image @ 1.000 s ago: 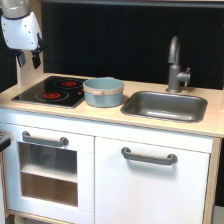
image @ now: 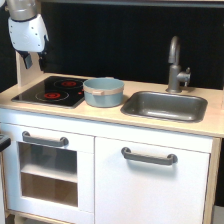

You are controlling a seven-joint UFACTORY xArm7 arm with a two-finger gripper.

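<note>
A white robot arm with its gripper [image: 28, 52] hangs at the upper left, above the left end of a toy kitchen counter. Whether the gripper is open or shut is hard to make out at this size. A teal pot [image: 103, 95] with a pale handle stands on the counter, just right of the black cooktop [image: 48, 94] with its red rings, apart from the gripper.
To the right lie a steel sink [image: 163, 106] and a grey faucet [image: 175, 70]. Below are a cabinet with a window door [image: 50, 140] and a white door [image: 150, 185]. A dark object sits at the left edge.
The gripper has shifted slightly to the right. The pot and the kitchen look unchanged.
</note>
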